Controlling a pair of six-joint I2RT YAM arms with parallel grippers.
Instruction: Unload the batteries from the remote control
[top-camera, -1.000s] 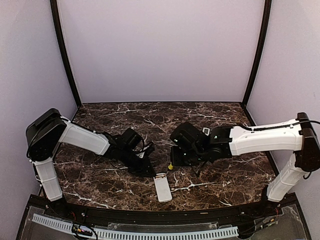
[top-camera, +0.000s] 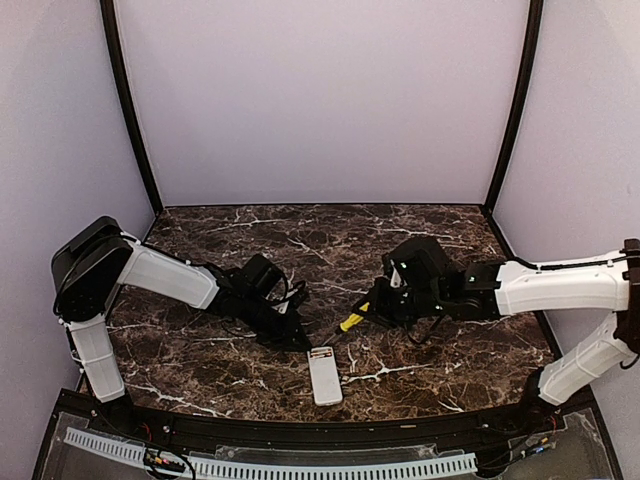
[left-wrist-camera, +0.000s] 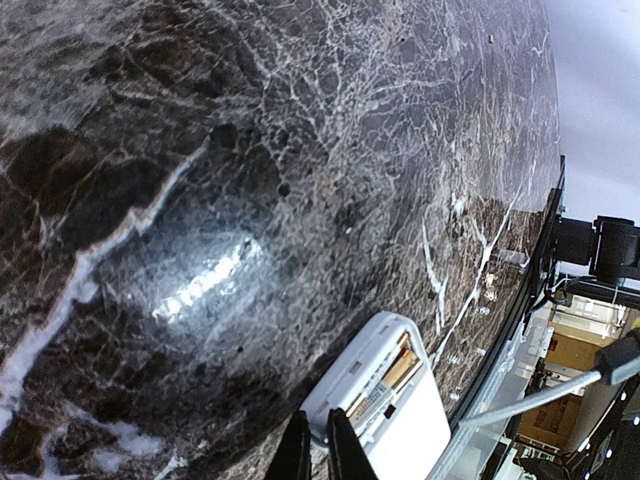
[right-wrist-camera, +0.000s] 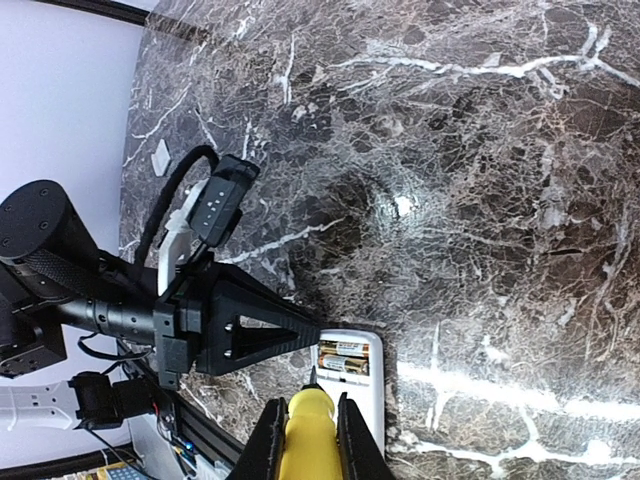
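The white remote control (top-camera: 326, 382) lies on the table at the front middle, its battery compartment open. Two batteries (right-wrist-camera: 343, 364) sit side by side in that compartment in the right wrist view. My left gripper is shut on the compartment end of the remote control (left-wrist-camera: 425, 430), at its corner. A screwdriver with a yellow handle (top-camera: 352, 321) is held slantwise in my right gripper, which is shut on it. The screwdriver's dark tip (right-wrist-camera: 313, 376) appears close to the compartment; whether it touches a battery I cannot tell.
Dark marbled table (top-camera: 240, 375) surrounds the remote control, and its back half is clear. A black rail (top-camera: 240, 432) runs along the front edge, close to the remote control's near end. Pale walls (top-camera: 320, 100) enclose the sides and back.
My right gripper has drawn back to the right and tilted, so more of the yellow handle shows and the screwdriver leans over. The left arm and the remote control look nearly unmoved.
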